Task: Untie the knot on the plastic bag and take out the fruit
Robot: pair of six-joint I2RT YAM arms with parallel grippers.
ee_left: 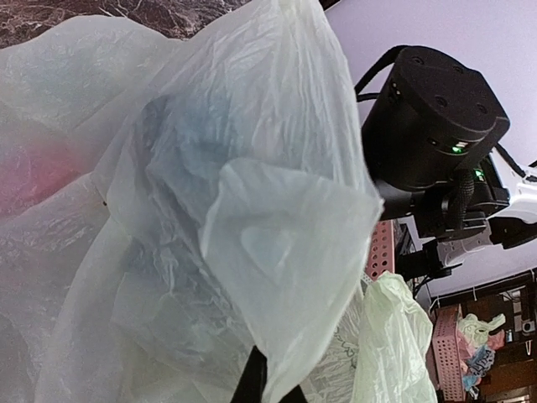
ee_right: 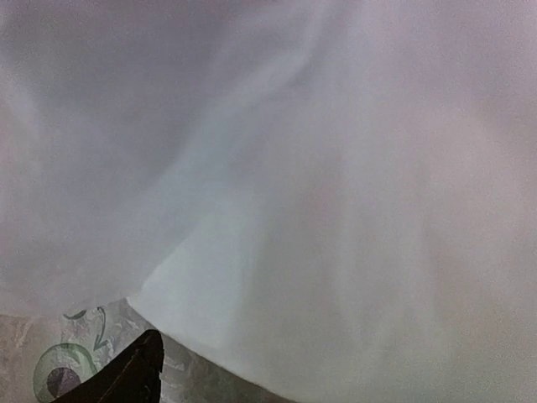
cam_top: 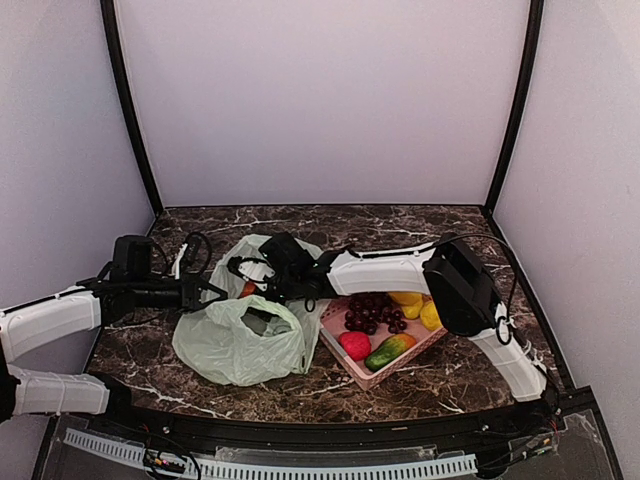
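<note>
The pale green plastic bag (cam_top: 225, 350) lies spread on the left half of the table, its mouth open. In the left wrist view a corner of the bag (ee_left: 294, 243) narrows down between the tips of my left gripper, which is shut on it. A red fruit (cam_top: 248, 289) shows in the bag beside my right gripper (cam_top: 254, 281). That gripper is open and reaches into the bag; plastic covers part of it. White film fills most of the right wrist view, with one dark finger (ee_right: 130, 369) at lower left; anything between the fingers is hidden.
A pink basket (cam_top: 369, 381) right of the bag holds dark grapes (cam_top: 372, 318), a red fruit (cam_top: 354, 345), a green-orange fruit (cam_top: 390, 350) and yellow fruit (cam_top: 430, 316). My right arm (cam_top: 380, 273) stretches over its back part. Bare table lies front right.
</note>
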